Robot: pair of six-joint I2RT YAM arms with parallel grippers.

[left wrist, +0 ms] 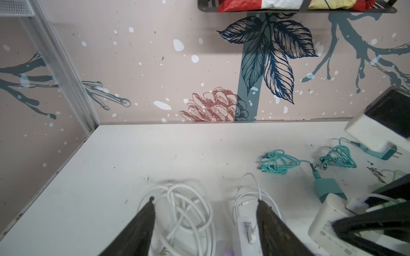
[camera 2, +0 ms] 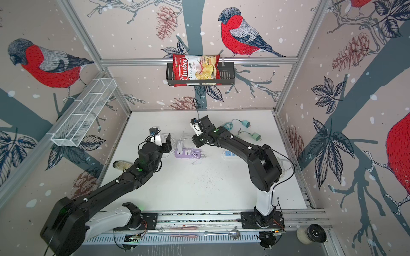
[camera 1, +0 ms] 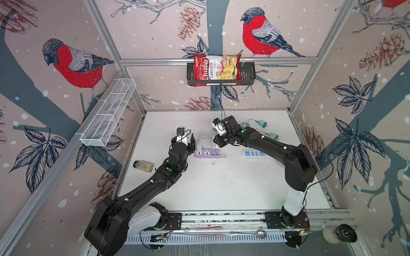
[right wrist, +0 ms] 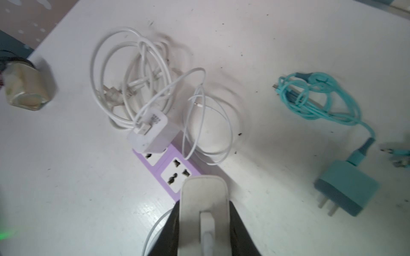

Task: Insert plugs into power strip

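Observation:
A purple power strip [right wrist: 155, 170] lies mid-table with white sockets on top. One white charger [right wrist: 158, 128] stands on its far-left end, a white cable plugged into it. Right above the strip's near end, my right gripper is shut on a second white charger [right wrist: 202, 192], which hides part of the strip beneath. In the left wrist view this held charger [left wrist: 328, 221] appears tilted, and whether it touches the strip cannot be told. My left gripper is open left of the strip, with nothing gripped and the standing charger [left wrist: 247, 243] near its right finger.
Coiled white cord [right wrist: 136, 85] lies behind the strip. Teal chargers [right wrist: 348, 185] with cables rest at the back right. A white-and-blue strip [camera 1: 254, 153] lies to the right, a jar [camera 1: 143, 166] at the left. The front of the table is clear.

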